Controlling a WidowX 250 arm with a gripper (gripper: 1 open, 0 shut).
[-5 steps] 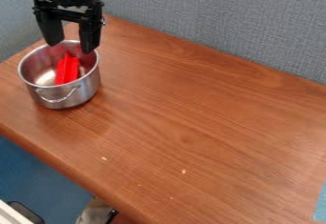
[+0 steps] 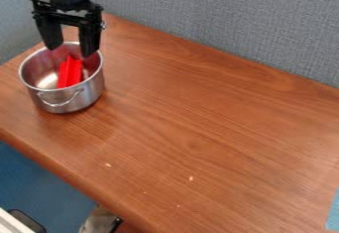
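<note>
A silver metal pot (image 2: 59,98) with a wire handle stands at the left of the wooden table. Inside it lies a red object (image 2: 70,70), partly hidden by the pot's wall. My black gripper (image 2: 70,49) is over the pot, fingers pointing down at about rim height, spread apart with no object visible held between them.
The wooden table (image 2: 212,128) is bare across the middle and right, apart from small specks. A grey padded wall (image 2: 239,29) runs along the back. The table's edge is in front of the pot, with blue floor below.
My gripper has shifted very slightly to the left over the last second. The pot and red object look unchanged.
</note>
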